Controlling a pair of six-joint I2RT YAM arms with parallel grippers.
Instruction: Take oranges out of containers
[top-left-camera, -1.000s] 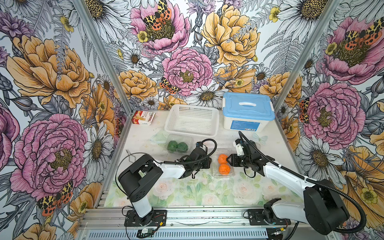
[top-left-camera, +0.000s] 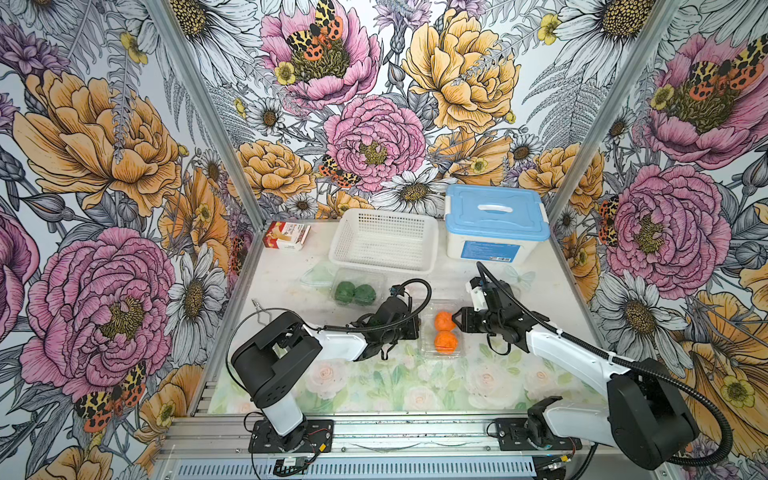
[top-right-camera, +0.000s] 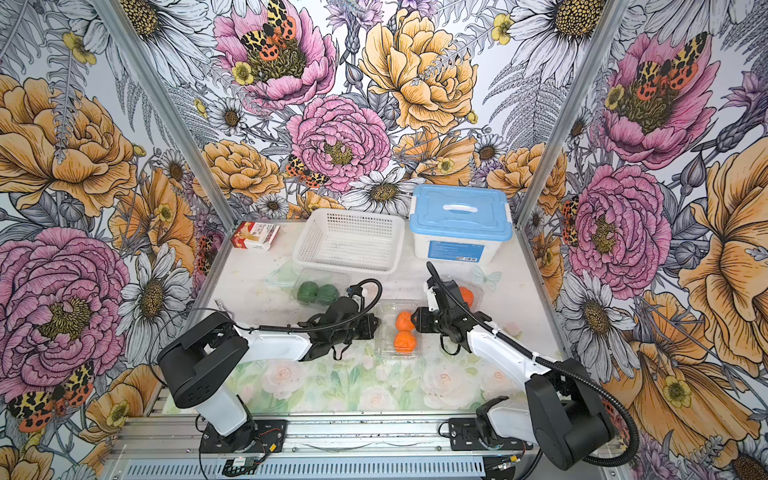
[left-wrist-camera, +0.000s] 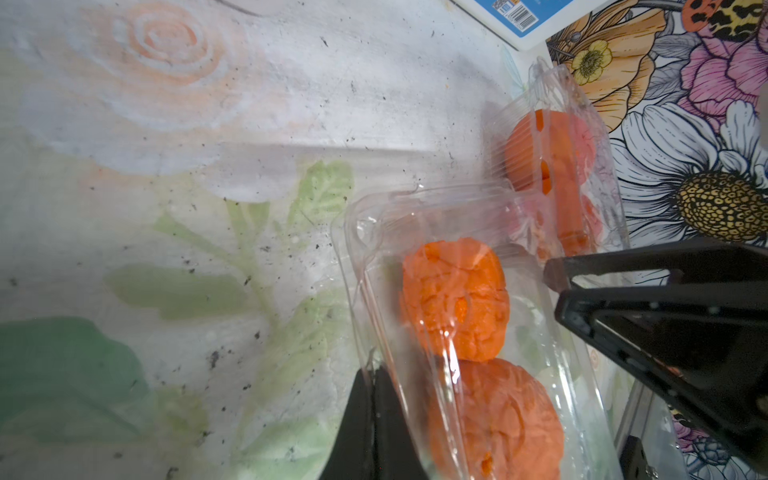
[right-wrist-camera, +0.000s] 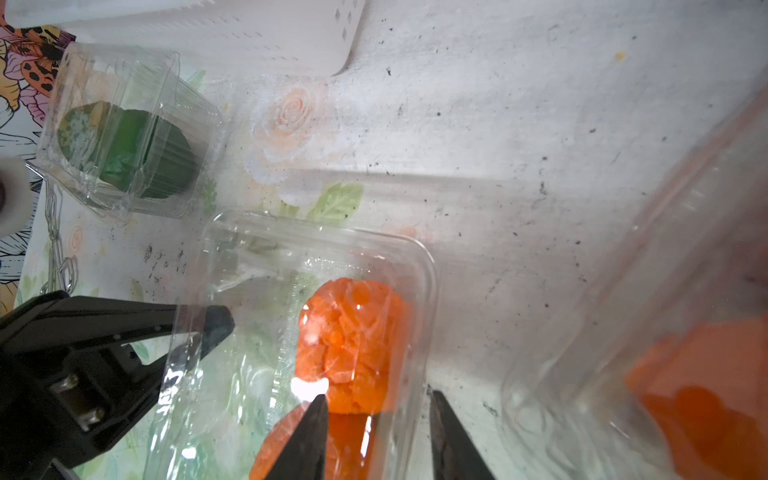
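Two orange fruits (top-left-camera: 445, 340) lie in a clear clamshell (top-right-camera: 384, 345) at mid table, between the grippers. My left gripper is shut at the box's near edge; whether a thin rim is between its fingers is unclear. My right gripper is part open, its fingertips low in the right wrist view over the box's opposite edge. A second clear box with orange fruit (left-wrist-camera: 536, 156) stands beyond, partly behind the right arm.
A clamshell with green fruits (top-left-camera: 352, 292) stands back left. Behind are a white basket (top-left-camera: 384, 240), a blue-lidded box (top-left-camera: 496, 220) and a small carton (top-left-camera: 286, 236).
The clamshell with oranges has shifted slightly left and downward in the top left view, along with small movements of both grippers.
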